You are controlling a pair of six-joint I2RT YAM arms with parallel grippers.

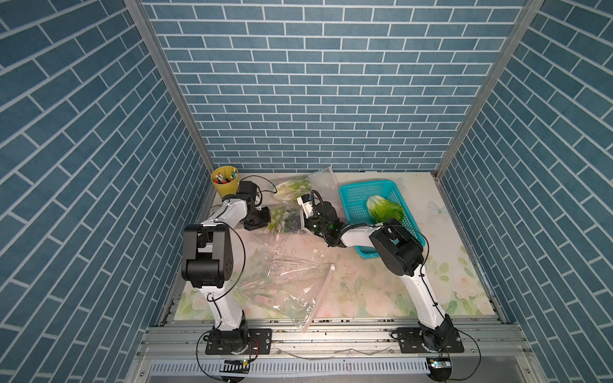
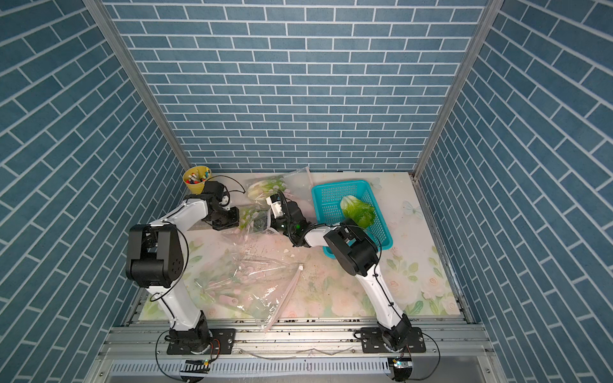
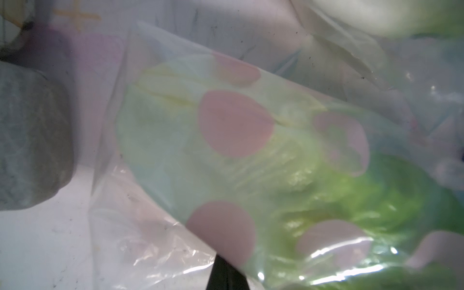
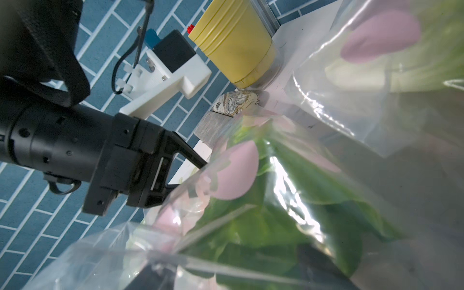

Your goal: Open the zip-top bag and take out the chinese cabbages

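A clear zip bag with pink dots [image 3: 236, 123] lies across the middle left of the table, a green chinese cabbage [image 4: 270, 217] inside it. My left gripper [image 1: 268, 217] is shut at the bag's left end; its narrow tips touch the film's edge in the left wrist view, and whether any film is pinched cannot be told. My right gripper [image 1: 302, 220] stands open at the bag's right end. In the right wrist view its dark fingers [image 4: 152, 276] show through clear film, either side of the leaves. A second bagged cabbage [image 1: 295, 187] lies behind.
An opened, flat bag [image 1: 287, 287] covers the front left of the table. To the right, a teal basket [image 1: 344, 193] holds a loose cabbage [image 1: 383, 208], with the right arm over its front. A yellow cup [image 1: 224, 185] of pens stands at the back left.
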